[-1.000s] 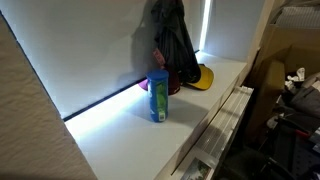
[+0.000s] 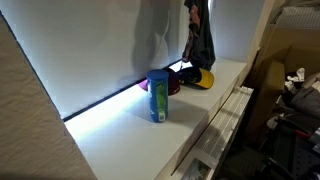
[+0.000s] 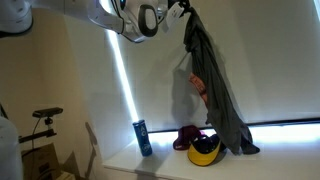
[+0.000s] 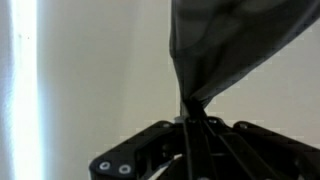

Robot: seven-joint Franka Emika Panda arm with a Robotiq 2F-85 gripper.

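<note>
A dark grey cloth (image 3: 208, 75) hangs in long folds from my gripper (image 3: 181, 9), high above the white ledge (image 3: 185, 174). Seen from the wrist, the gripper is shut, with a gathered bit of the cloth (image 4: 215, 55) pinched at its fingertips. The cloth's lower end appears close to the ledge by the yellow-and-black cap (image 3: 204, 151); whether it touches cannot be told. In the first exterior view the cloth (image 2: 200, 38) shows only in its lower part, and the gripper is out of frame.
A blue can (image 2: 158, 96) stands upright on the ledge. Behind it sits a dark red cap (image 2: 174, 82), beside the yellow-and-black cap (image 2: 199, 78). A pale wall panel backs the ledge, whose near end is clear.
The hanging cloth has shifted rightward in the first exterior view, and its lower end is higher now. More of the yellow-and-black cap shows. The can and caps stay put.
</note>
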